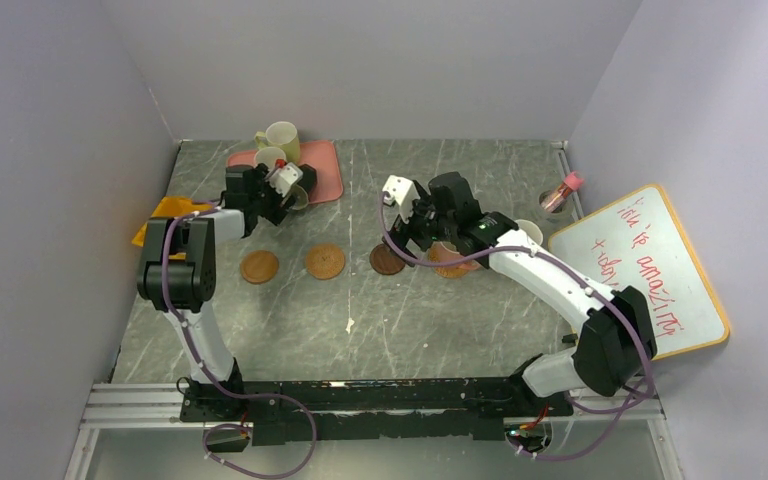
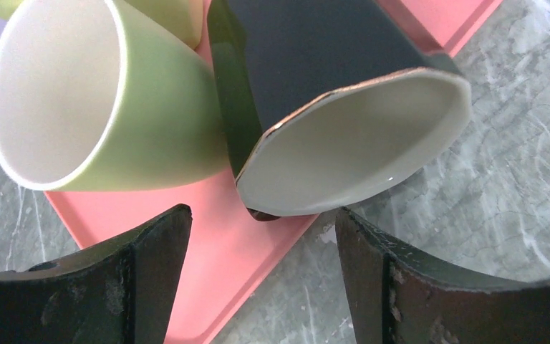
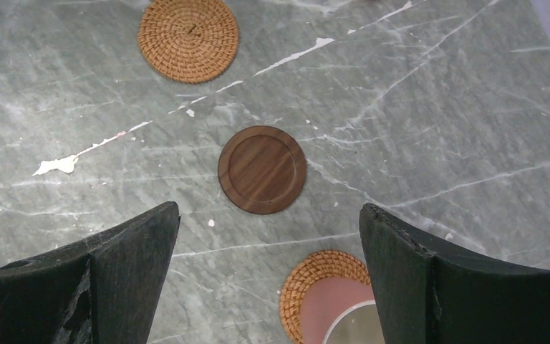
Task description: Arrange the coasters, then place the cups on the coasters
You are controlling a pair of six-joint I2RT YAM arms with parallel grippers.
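Note:
A black cup with a white inside lies on its side at the tray's near edge, its mouth towards my left gripper. That gripper is part open just short of the rim, with nothing clearly between its fingers. A light green cup sits beside the black one on the pink tray. My right gripper hangs open and empty over the table. Below it lies a dark wooden coaster. A pink cup stands on a woven coaster, partly hidden by a finger.
Two more woven coasters, one at left and one nearer the middle, lie bare. A yellow-green mug stands at the tray's back. On the right are a whiteboard and a pink-topped bottle. The front middle is clear.

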